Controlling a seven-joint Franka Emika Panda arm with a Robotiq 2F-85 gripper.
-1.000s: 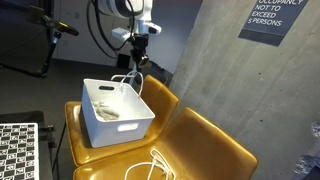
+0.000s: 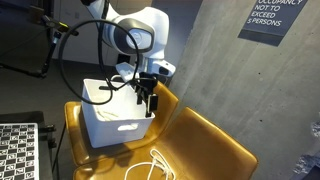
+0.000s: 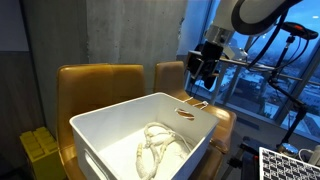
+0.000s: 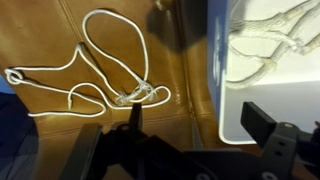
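Note:
My gripper stands open, with nothing seen between its fingers. In the wrist view the brown leather seat and the edge of a white bin show beyond the fingers. A loose white rope lies looped on the leather at the left of that view; exterior view 1 has the same rope on the seat in front of the bin. Thicker pale rope rests inside the bin. Seen from exterior view 2, the gripper is above the bin's far end.
Tan leather chairs stand in a row beside a grey wall. A yellow block stack is at the left of exterior view 2. A checkered board stands at the left, near the bin.
The arm has come down and toward the camera in exterior view 1, from above the bin's back to its near right side. The bin and the rope on the seat have stayed put.

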